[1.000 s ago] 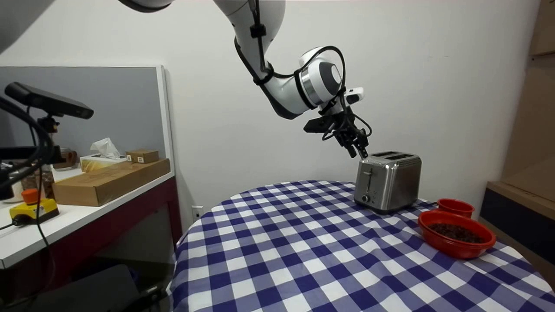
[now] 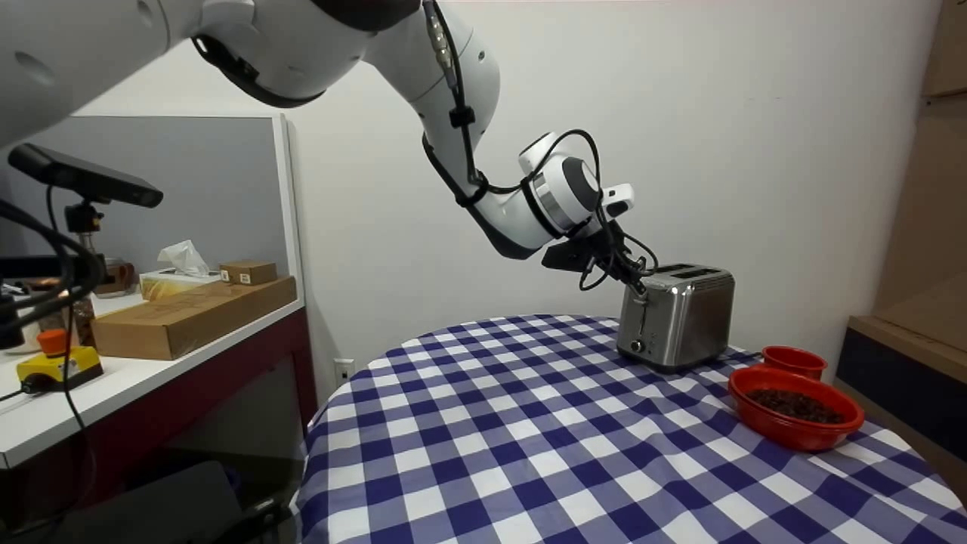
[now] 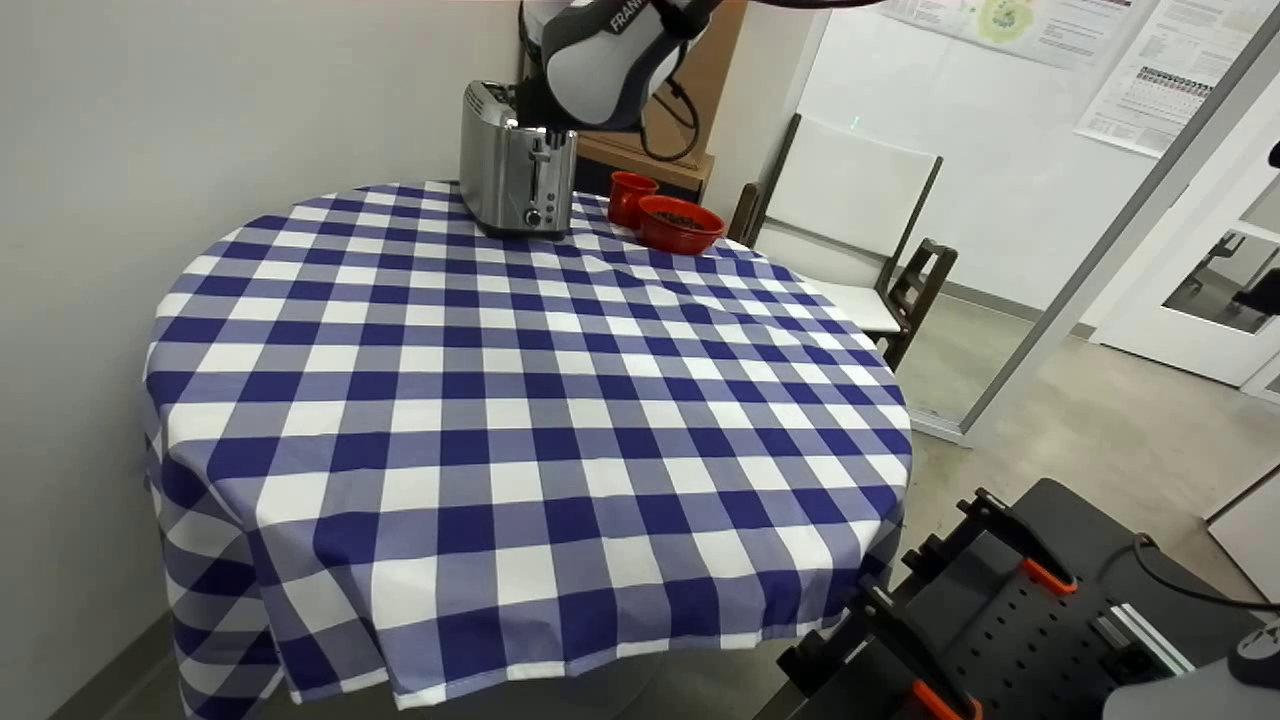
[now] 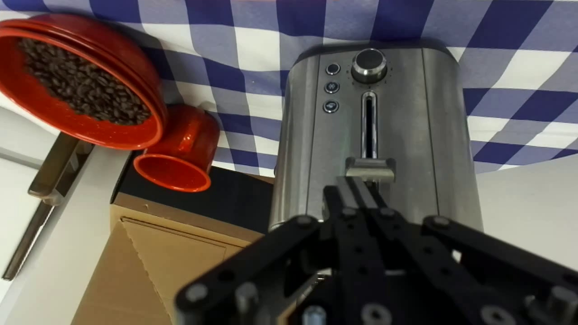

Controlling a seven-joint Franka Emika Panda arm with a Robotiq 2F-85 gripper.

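A brushed-steel toaster [image 2: 678, 317] stands upright at the back of the table, its two top slots showing no bread. On its front, in the wrist view, are a lever [image 4: 370, 169], a slot track, a round dial [image 4: 369, 65] and several small buttons. The lever sits at the upper end of the visible track. My gripper is shut, fingertips together just behind the lever in that view, with nothing seen between them. Whether they touch the lever I cannot tell. In the second exterior view the arm hides part of the toaster [image 3: 498, 174].
A red bowl [image 2: 798, 409] of dark beans and a red cup [image 2: 794, 360] stand beside the toaster. Wall lies close behind it. The checkered tablecloth [image 3: 480, 396] is bare across the rest of the table. Cardboard boxes [image 4: 173, 238] stand past the edge.
My gripper has come down to the toaster's upper front from above it. Its fingers, apart earlier, are now shut. The toaster, bowl and cup have not moved.
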